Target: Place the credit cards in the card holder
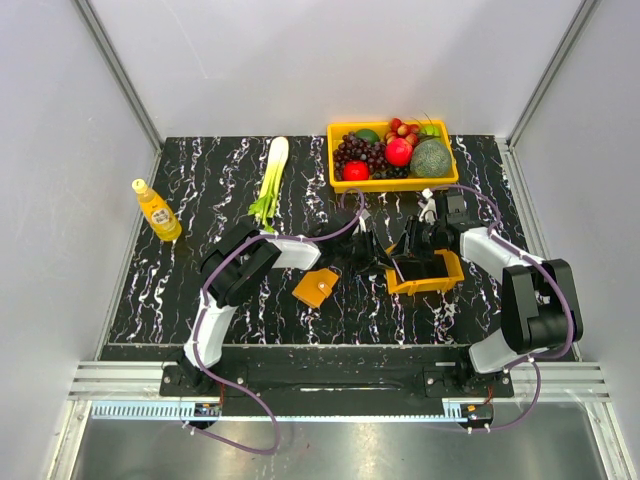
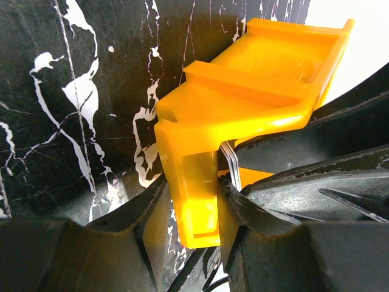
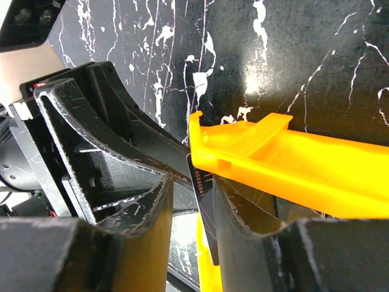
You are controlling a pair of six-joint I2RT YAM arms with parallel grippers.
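The yellow card holder (image 1: pixel 440 282) (image 2: pixel 255 91) (image 3: pixel 322 170) sits right of centre. My left gripper (image 1: pixel 380 258) is shut on the holder's near end in the left wrist view. A dark card (image 3: pixel 200 182) with printed digits stands against the holder's edge in the right wrist view, between the fingertips of my right gripper (image 1: pixel 410 250), which is over the holder and open. Several thin card edges (image 2: pixel 231 163) show beside the holder's end in the left wrist view.
An orange card case (image 1: pixel 310 292) lies left of the holder. A yellow crate of fruit (image 1: pixel 335 160), a leek (image 1: pixel 268 180) and a yellow bottle (image 1: pixel 158 210) stand toward the back and left. The front left of the table is clear.
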